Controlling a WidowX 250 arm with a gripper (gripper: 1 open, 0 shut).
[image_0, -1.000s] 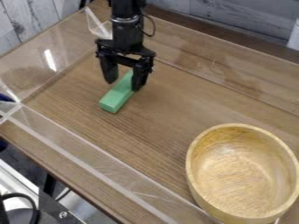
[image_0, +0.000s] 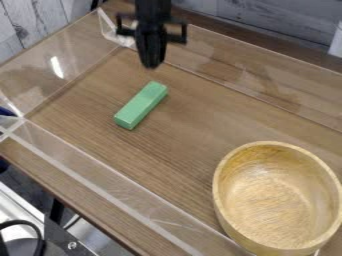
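A green rectangular block (image_0: 140, 105) lies flat on the wooden table (image_0: 120, 170), left of centre. My black gripper (image_0: 151, 52) is raised at the top of the view, behind and apart from the block; it is blurred, and its fingers appear close together with nothing visible between them.
A large pale round bowl (image_0: 271, 200) sits at the lower right. A black cable or loop lies at the lower left corner. The middle and back right of the table are clear.
My gripper has moved up and back, away from the green block, which now shows in full where it was.
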